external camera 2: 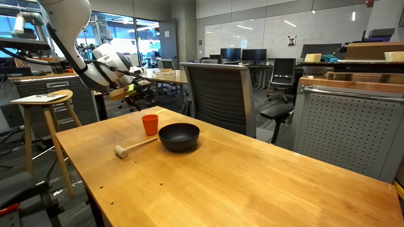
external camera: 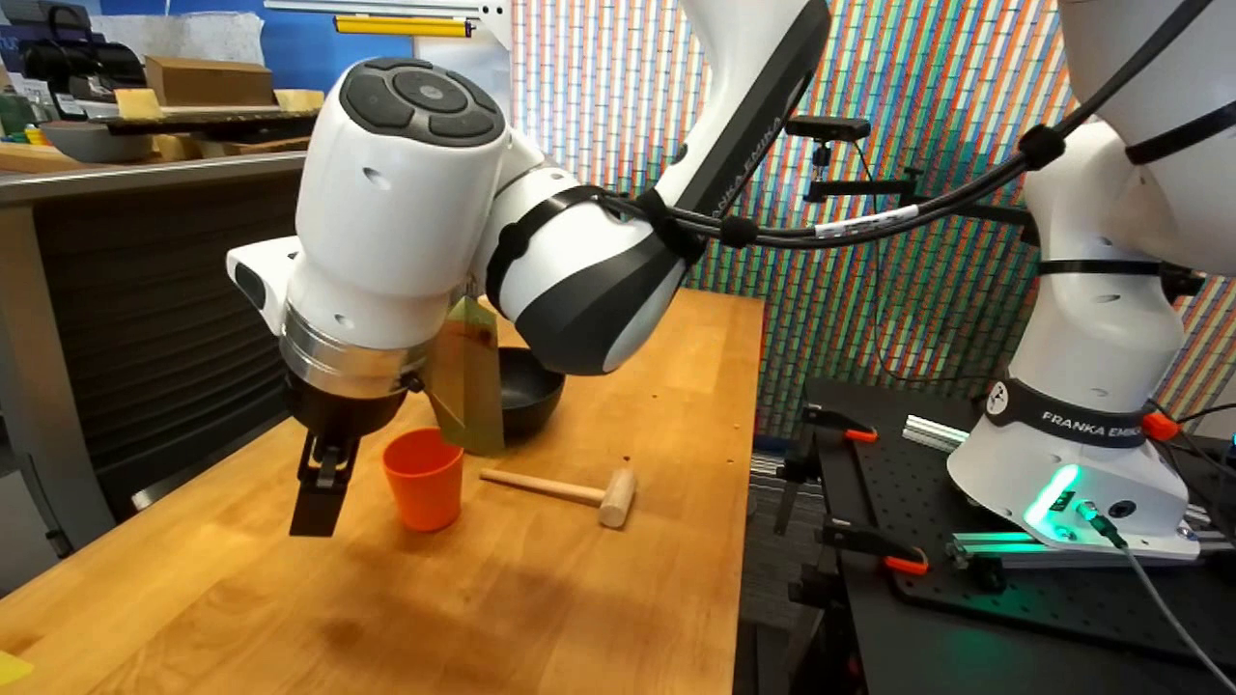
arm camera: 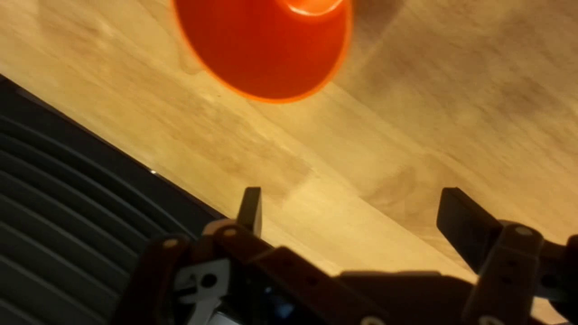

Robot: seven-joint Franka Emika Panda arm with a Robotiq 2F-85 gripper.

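An orange cup point(external camera: 424, 480) stands upright on the wooden table, and its inside shows empty at the top of the wrist view, where the cup point(arm camera: 265, 48) is partly cut off. My gripper is open, its two fingers wide apart with only bare table below them. In exterior view 1 the gripper point(external camera: 315, 510) hangs above the table, to the left of the cup and apart from it. A wooden mallet point(external camera 2: 130, 148) lies beside the cup. The black bowl point(external camera 2: 179, 136) sits close to both; the arm partly hides it in exterior view 1.
A dark office chair point(external camera 2: 223, 100) stands against the table's long edge, and its ribbed back point(arm camera: 65, 227) fills the lower left of the wrist view. Much of the table point(external camera 2: 242, 185) beyond the bowl is clear. The same robot arm's base point(external camera: 1078, 382) stands at the right.
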